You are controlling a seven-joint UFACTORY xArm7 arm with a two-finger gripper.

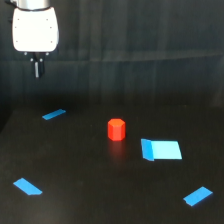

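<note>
Near the middle of the dark table stands a small red block, with nothing touching it. To its right lies a flat light-blue square with a darker blue strip along its left side. High at the upper left hangs my white arm, its small dark gripper pointing down, well above the table and far from both the block and the square. At this size, the gap between its fingers does not show clearly. No held object can be made out.
Blue tape strips mark the table: one at the back left, another blue strip at the front left, and a third blue strip at the front right. A dark curtain hangs behind. The table between is clear.
</note>
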